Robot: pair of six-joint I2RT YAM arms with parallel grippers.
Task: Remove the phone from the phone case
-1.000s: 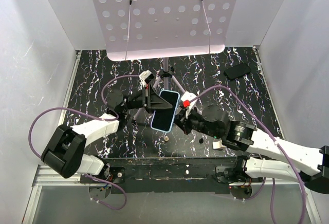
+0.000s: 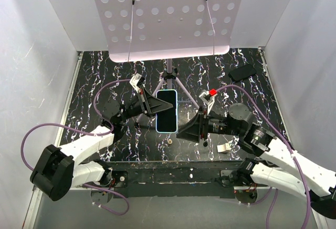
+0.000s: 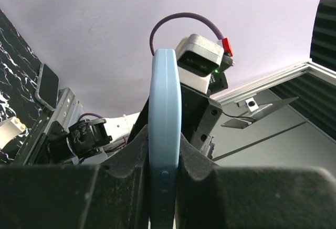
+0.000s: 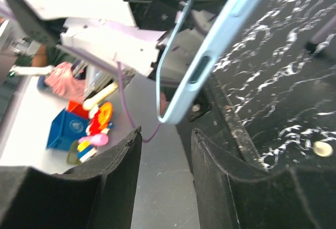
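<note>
The light blue phone case hangs upright above the table, framing a dark face in the top view. My left gripper is shut on its upper left side. In the left wrist view, the case stands edge-on between the fingers. Beside the lower right edge, my right gripper is open. The right wrist view shows an empty gap between its fingers, with the case's end and slot cutout beyond the tips. A thin light blue strip bows off one side there; its attachment is partly hidden.
A black phone-like slab lies at the table's back right. A small pale block rests near the front right. Behind the grippers stands a purple tripod stand. Cables loop over both arms.
My right gripper has drawn away from the case's right edge and higher, leaving it. My left arm has shifted slightly left, and the case has turned from tilted to nearly upright.
</note>
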